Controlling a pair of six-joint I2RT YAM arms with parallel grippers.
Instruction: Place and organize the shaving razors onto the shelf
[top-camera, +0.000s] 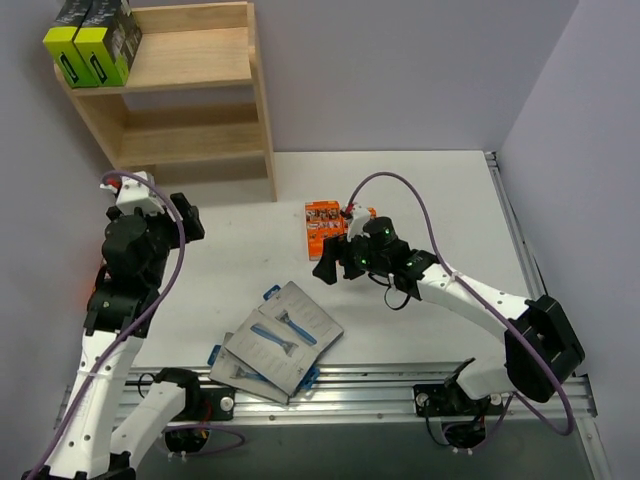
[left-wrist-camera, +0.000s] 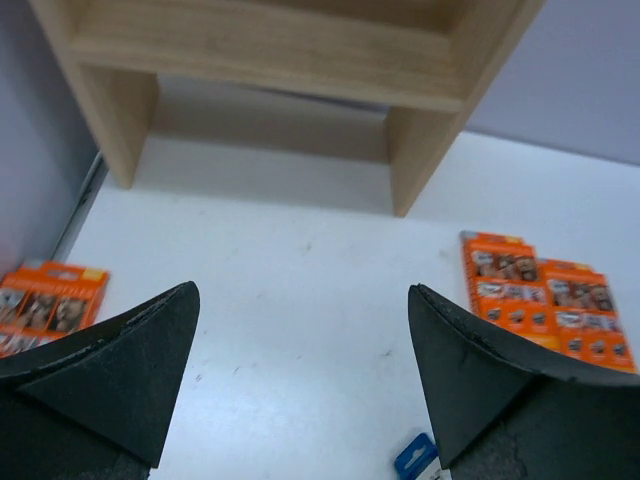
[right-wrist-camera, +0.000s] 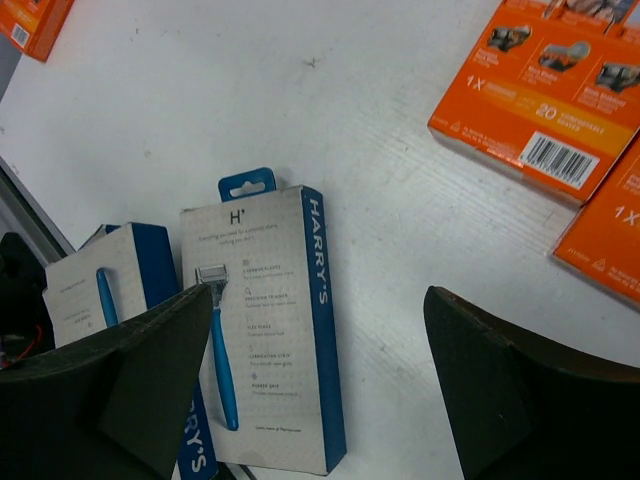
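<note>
Several grey-and-blue Harry's razor packs (top-camera: 285, 335) lie overlapped on the table near its front edge; one razor pack (right-wrist-camera: 265, 330) shows its blue side in the right wrist view. Two green-and-black boxes (top-camera: 105, 45) stand on the top board of the wooden shelf (top-camera: 195, 45). In front of the shelf, at the left, my left gripper is open and empty. My right gripper, also open and empty, hangs above the table between the razor packs and the orange packs (right-wrist-camera: 545, 100).
Two orange packs (left-wrist-camera: 535, 295) lie side by side at mid-table, and another orange pack (left-wrist-camera: 50, 305) is by the left wall. The lower shelf board (top-camera: 195, 132) looks empty. Bare table (top-camera: 450, 200) lies to the right and back.
</note>
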